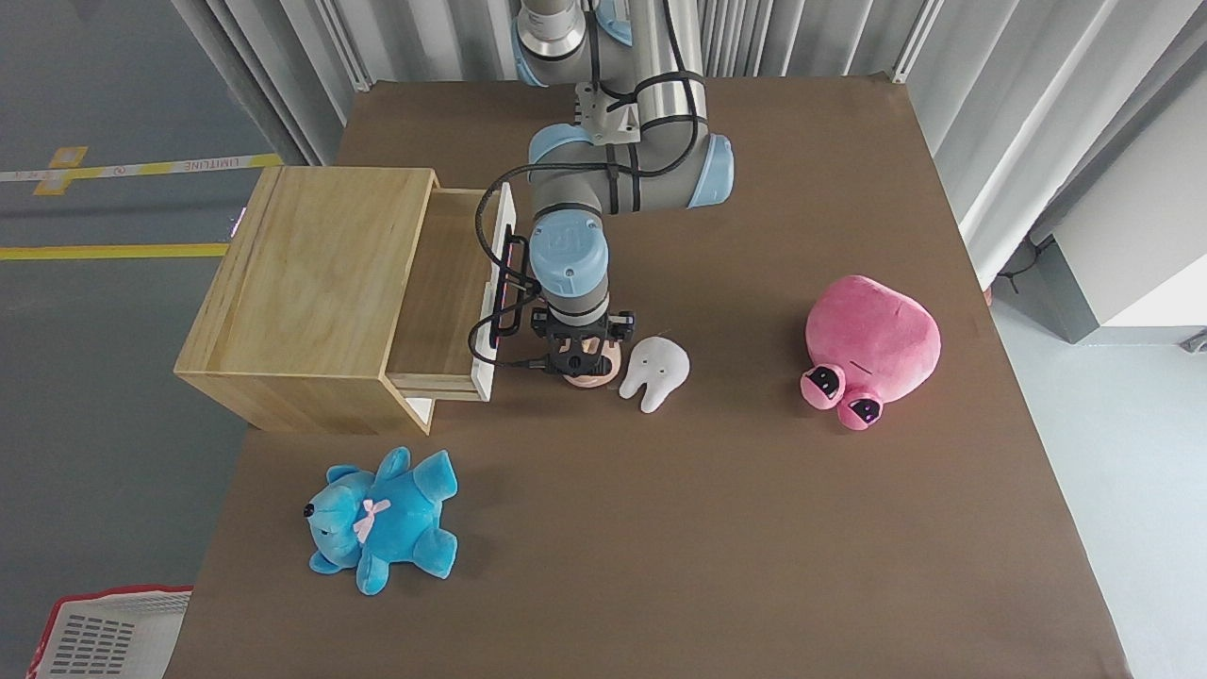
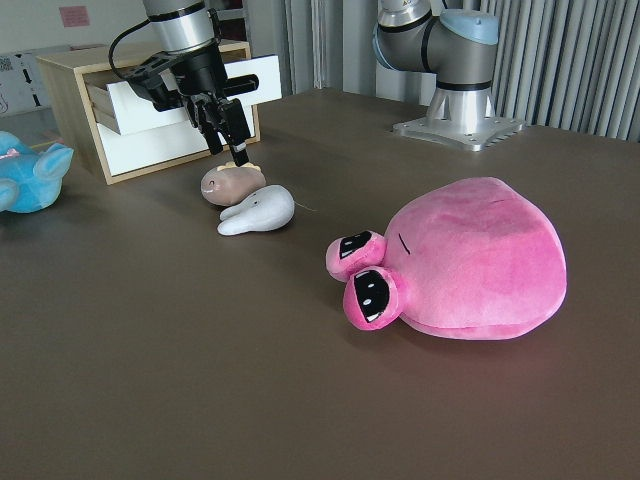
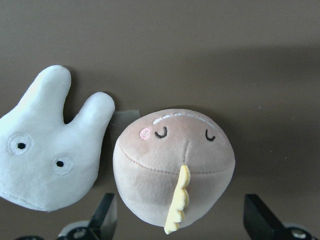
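Note:
My gripper stands open, fingers apart on either side of and just above a small tan plush [image 3: 175,195] with a yellow crest, nothing held. A white plush [image 3: 50,160] lies left of it in the wrist view. In the front view the gripper [image 1: 583,345] covers much of the tan plush, right of a wooden cabinet [image 1: 300,283] with its drawer [image 1: 441,294] pulled out. In the left view the gripper [image 2: 230,140] hangs over the tan plush, the white one lying beside it.
A big pink plush [image 1: 877,339] lies on the right, a blue bear [image 1: 390,521] at front left. The table's middle front is clear. A white basket [image 1: 113,634] stands off the table at lower left.

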